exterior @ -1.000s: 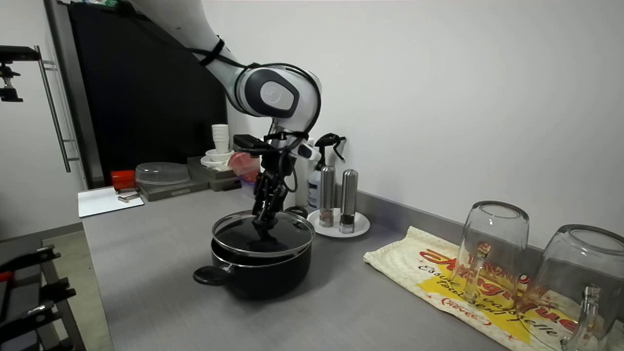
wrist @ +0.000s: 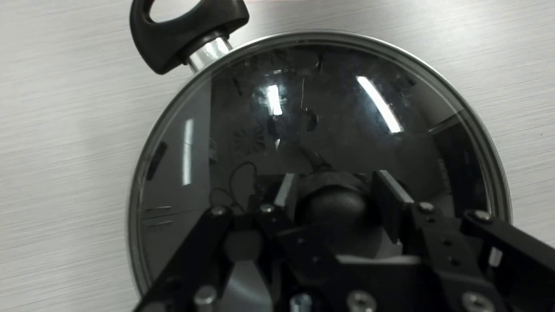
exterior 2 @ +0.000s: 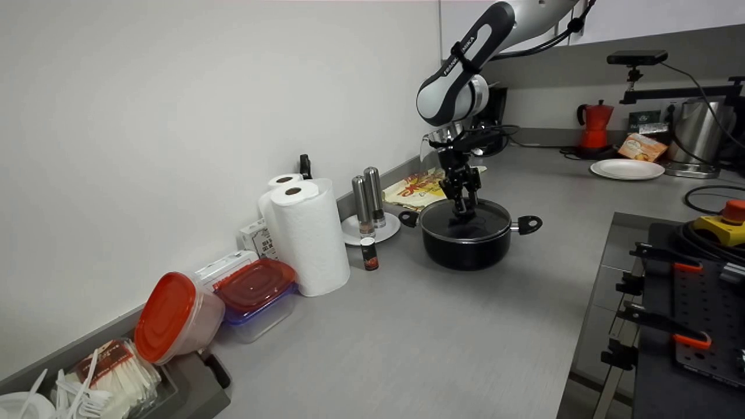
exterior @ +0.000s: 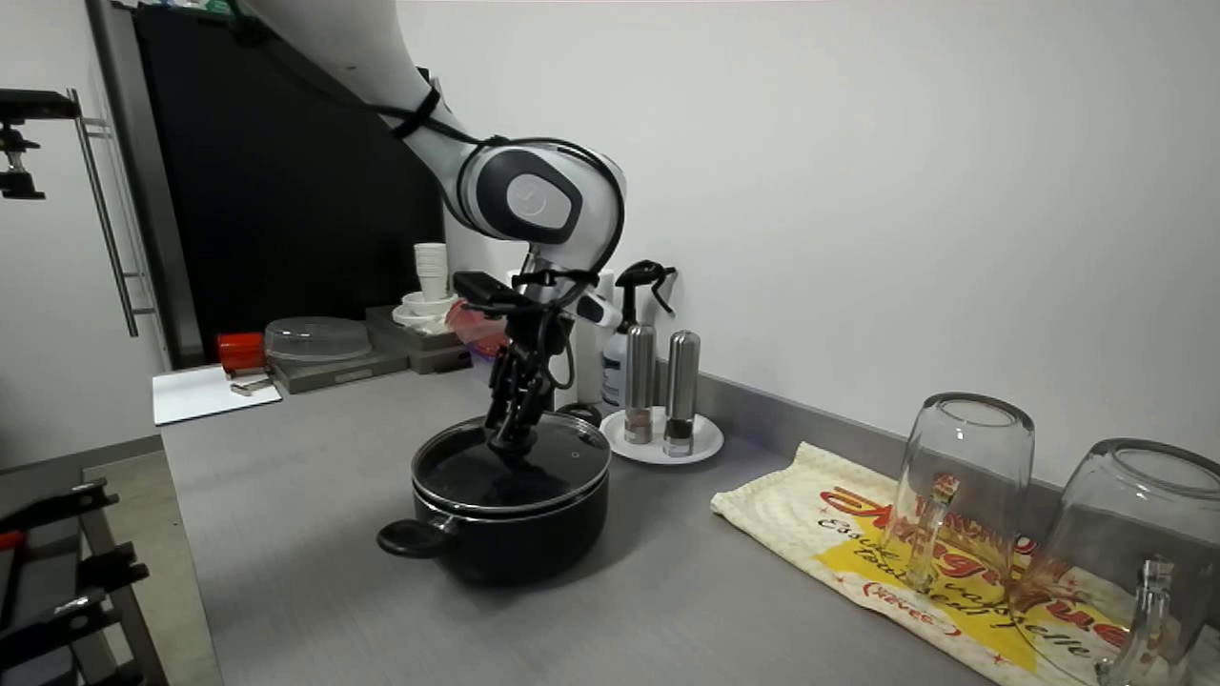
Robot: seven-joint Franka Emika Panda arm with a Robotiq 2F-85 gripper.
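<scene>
A black two-handled pot stands on the grey counter. Its dark glass lid, edged with a metal rim, lies level across the pot's top, with no clear gap showing in either exterior view. Above the lid's middle, my gripper points down, shut on the round black lid knob, with one finger on each side of it. From the second exterior view, the pot looks covered all round, and the gripper reaches down to the lid's centre. The inside of the pot is hidden.
Close behind the pot, a white plate carries two metal grinders. Two upturned glass mugs stand on a printed cloth. A paper towel roll and food containers line the wall. The front counter is clear.
The gripper and lid have come down slightly. A second ago the lid sat above the pot's rim with a dark gap at the front; now that gap is closed. The pot has stayed put.
</scene>
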